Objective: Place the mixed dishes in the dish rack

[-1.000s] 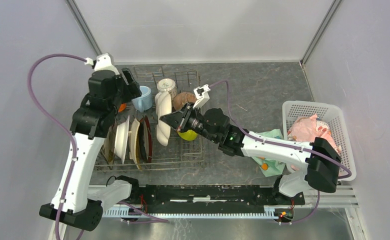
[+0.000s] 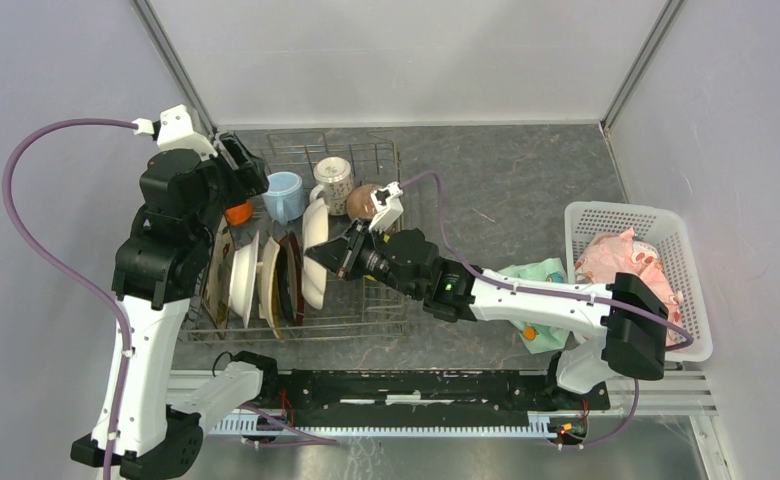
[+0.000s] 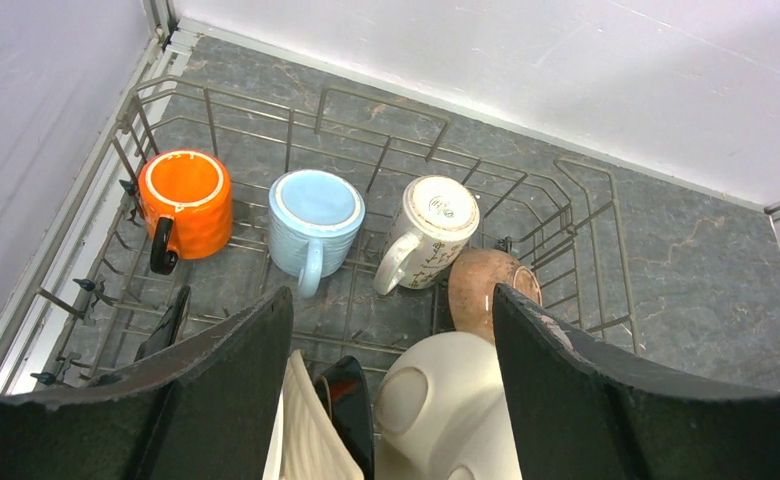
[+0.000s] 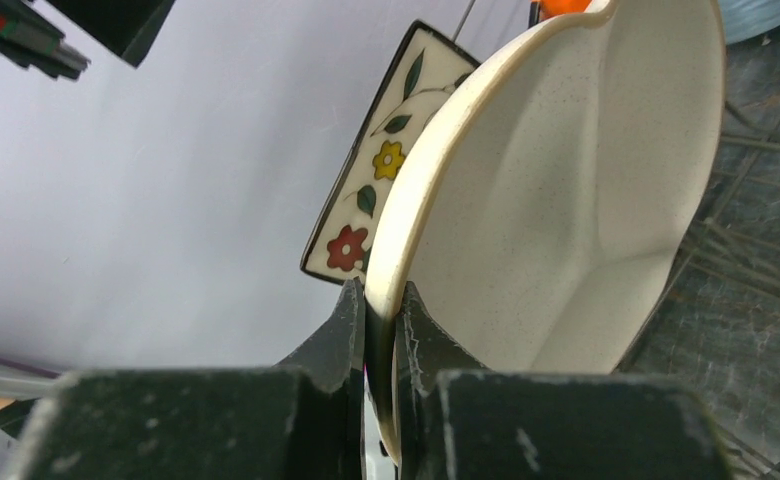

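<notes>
My right gripper [image 2: 338, 257] is shut on the rim of a cream dish [image 4: 556, 200], held upright in the dish rack [image 2: 356, 325] to the right of several standing plates [image 2: 272, 285]. A flowered plate [image 4: 366, 190] shows behind it. My left gripper hangs above the rack's left part, its fingers apart with nothing gripped. An orange mug [image 3: 196, 225], a blue mug [image 3: 306, 240], a patterned mug [image 3: 431, 230] and a brown cup [image 3: 481, 290] sit along the rack's back.
A white basket [image 2: 696, 330] with pink cloth [image 2: 606, 255] stands at the right. A green cloth [image 2: 536, 335] lies beside it. The grey floor behind my right arm is clear. Walls close in on the sides and back.
My right gripper has moved left and slightly down with the cream dish. The left arm has moved left, away from over the rack's middle.
</notes>
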